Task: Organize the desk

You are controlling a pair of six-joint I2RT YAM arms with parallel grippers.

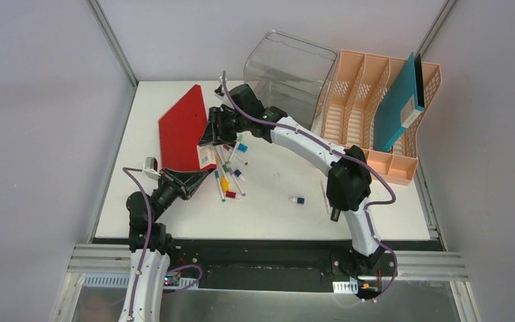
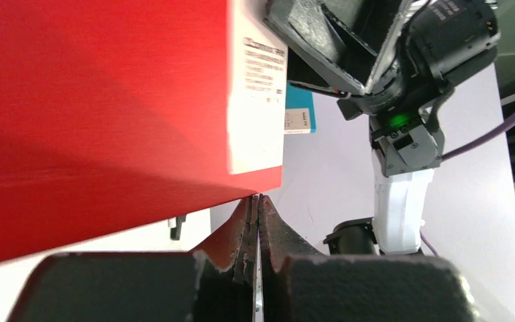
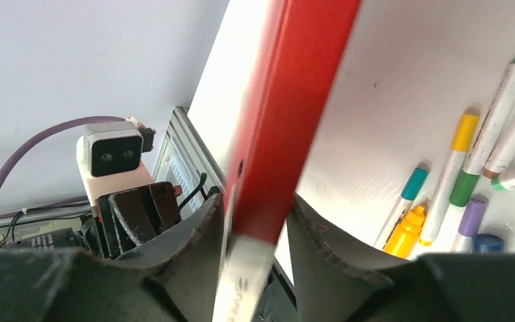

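A red binder (image 1: pixel 180 131) with a white label (image 2: pixel 255 100) is raised over the desk's left part, close to both grippers. My left gripper is shut at the binder's lower edge, with nothing clearly between its fingers. My right gripper has the binder's spine (image 3: pixel 298 80) between its fingers; whether they close on it I cannot tell. Several markers (image 3: pixel 452 174) and a yellow bottle (image 3: pixel 406 231) lie loose on the desk beside it.
A peach organizer (image 1: pixel 392 168) with a teal binder (image 1: pixel 392 111) upright in it stands at the back right, beside a clear bin (image 1: pixel 281 64). The front middle is mostly clear apart from small items.
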